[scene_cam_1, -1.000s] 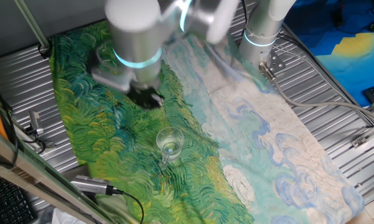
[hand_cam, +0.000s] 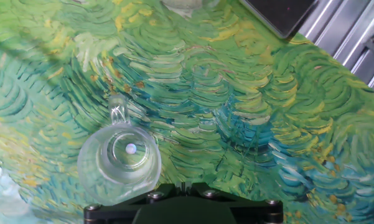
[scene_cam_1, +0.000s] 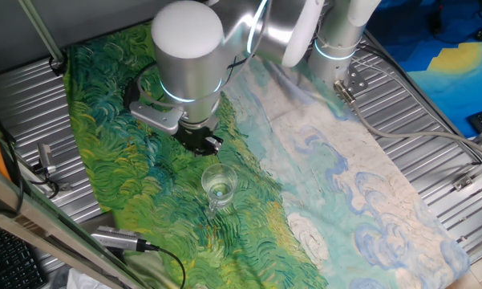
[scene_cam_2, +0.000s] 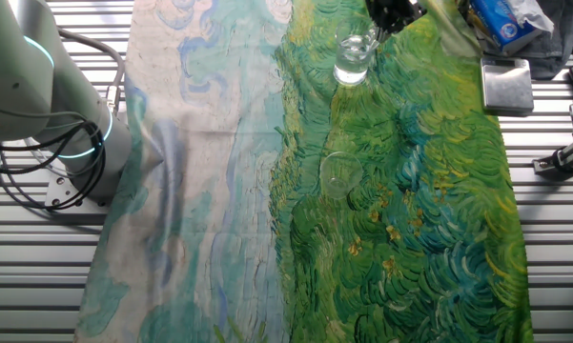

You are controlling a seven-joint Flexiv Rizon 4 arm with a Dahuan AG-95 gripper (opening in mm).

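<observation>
A clear glass mug (scene_cam_1: pixel 219 186) stands upright on the painted cloth, its handle toward the front in exterior view 1. What looks like clear liquid shows low in the same mug (scene_cam_2: pixel 353 59) in exterior view 2. The wrist view has the mug (hand_cam: pixel 119 163) at lower left, with a small pale spot inside that may be a reflection. My gripper (scene_cam_1: pixel 216 146) hangs above and behind the mug in exterior view 1, apart from it. Its black fingers meet at the bottom centre of the wrist view, shut with nothing visible between them.
A faint clear round item (scene_cam_2: pixel 341 174) lies on the cloth in exterior view 2; its kind is hard to tell. A silver box (scene_cam_2: pixel 506 87) sits at the cloth's edge beside a blue packet (scene_cam_2: pixel 507 21). Much of the cloth (scene_cam_1: pixel 345 177) is bare.
The arm has shifted right and toward the front over the last second, bringing the gripper closer to the mug. It has moved a little from where it was about a second ago. The mug stays put.
</observation>
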